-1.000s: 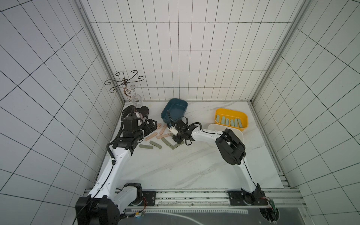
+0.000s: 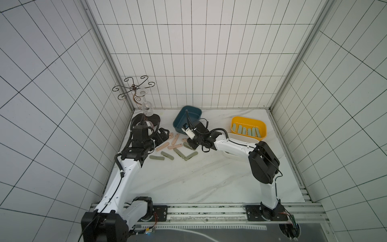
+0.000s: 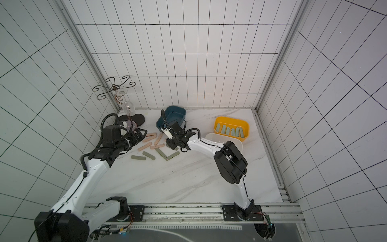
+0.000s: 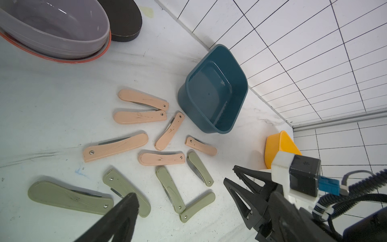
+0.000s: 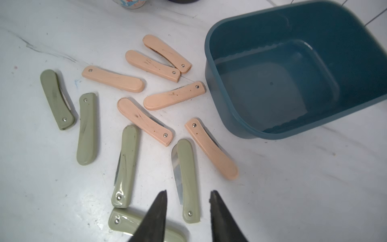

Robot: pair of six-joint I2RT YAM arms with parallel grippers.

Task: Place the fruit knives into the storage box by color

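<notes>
Several pink-handled knives (image 4: 115, 147) lie loose on the marble top, with several green-handled knives (image 4: 70, 197) on the nearer side of them. My right gripper is open above the lower end of a green knife (image 5: 187, 177) whose blade partly shows; the fingers stand apart with nothing held between them. In the left wrist view, my left gripper has widely parted, empty fingers above the green knives. The empty dark blue box (image 4: 211, 90) stands behind the knives. Several blue-green knives (image 2: 249, 131) lie in the yellow box (image 2: 262, 123) at the right.
A white box (image 3: 219, 137) sits before the yellow one, partly covered by my right arm. Grey bowls (image 4: 60, 28) and a black base (image 4: 123, 20) occupy the back left corner. The front of the table is clear.
My right arm has swung, its elbow moving right, and its gripper has shifted slightly right and back, toward the blue box. The left arm has stayed still. No knife has visibly moved.
</notes>
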